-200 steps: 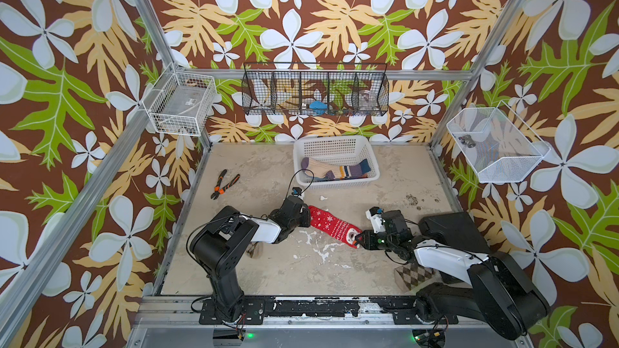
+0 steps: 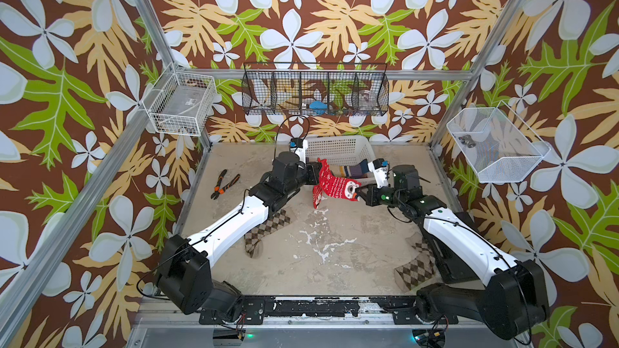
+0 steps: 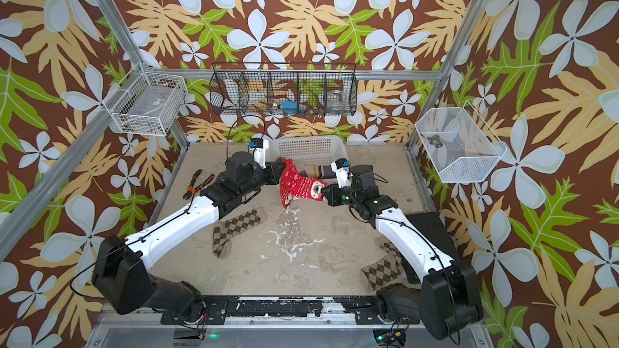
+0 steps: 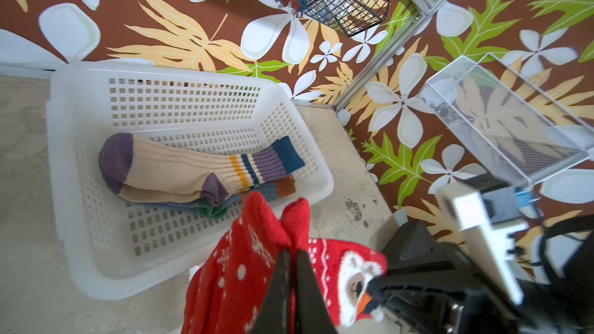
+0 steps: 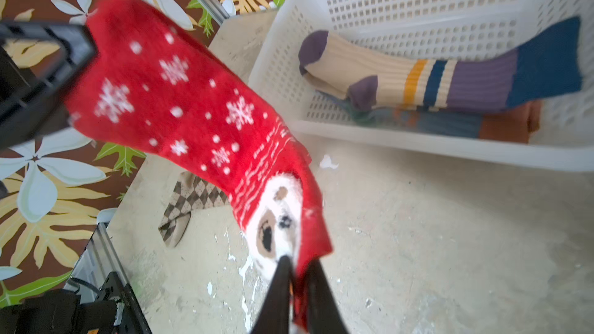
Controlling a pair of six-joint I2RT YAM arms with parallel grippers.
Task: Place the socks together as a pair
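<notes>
Red socks (image 2: 336, 184) with snowflakes and a bear face are held up in front of the basket, stretched between my two grippers. My left gripper is shut on one end, where the fabric bunches and hangs. My right gripper has the bear-face end between its blurred fingers; how firmly they grip it is unclear. Checkered socks (image 3: 235, 225) lie apart, at the left of the table and at the front right (image 3: 380, 270).
A white basket (image 4: 86, 259) at the back holds striped socks (image 4: 173, 167). Pliers (image 2: 225, 183) lie at the back left, a black object (image 3: 422, 238) at the right. Wire baskets hang on the frame. The front centre is clear.
Both arms have risen and moved toward the back with the red socks, which lay lower on the table and now hang raised before the basket.
</notes>
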